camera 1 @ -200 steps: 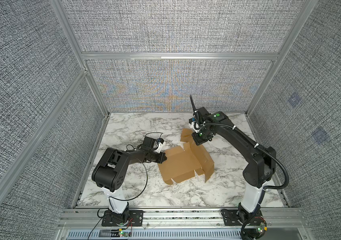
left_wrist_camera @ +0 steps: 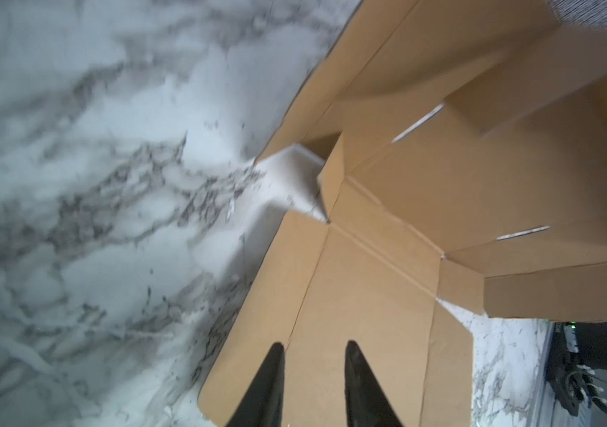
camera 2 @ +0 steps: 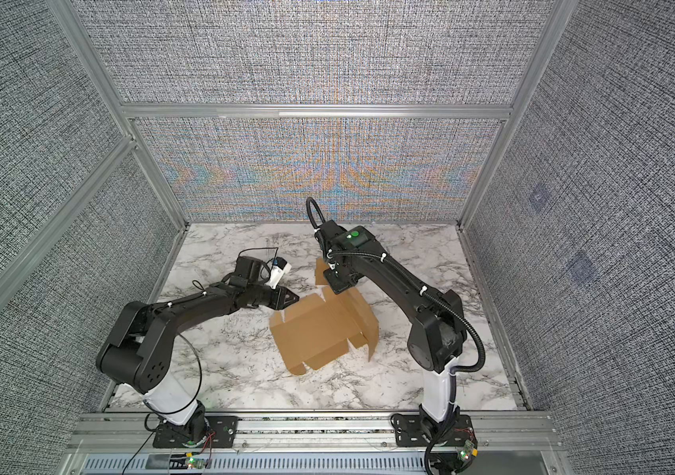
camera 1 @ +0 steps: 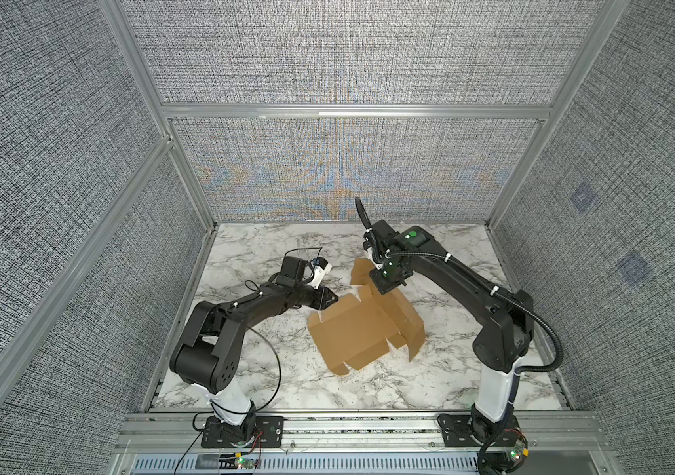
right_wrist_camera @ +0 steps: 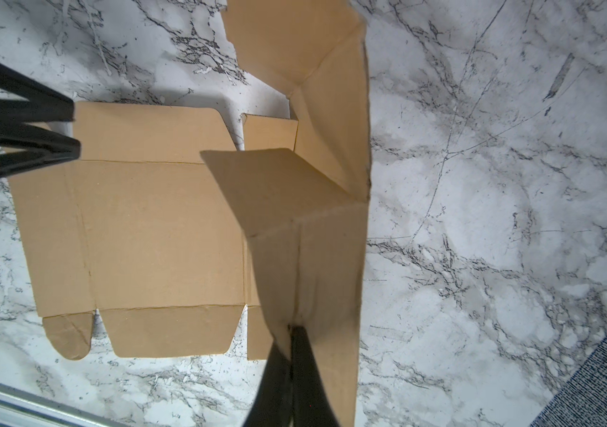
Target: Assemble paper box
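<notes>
A creased cardboard box blank lies mid-table, its right-hand panels bent upright, as the right wrist view also shows. My right gripper is shut on the edge of a raised cardboard panel, reached from behind and above. My left gripper stands part open just above the blank's upper-left edge; its blurred fingertips show in the left wrist view over a flat panel, with no cardboard seen held between them.
The marble table is clear around the blank, with free room at the back left and along the front. Grey textured walls enclose it.
My left gripper has risen toward the back and right. The right arm has shifted a little left, and the blank has slid slightly toward the front left.
</notes>
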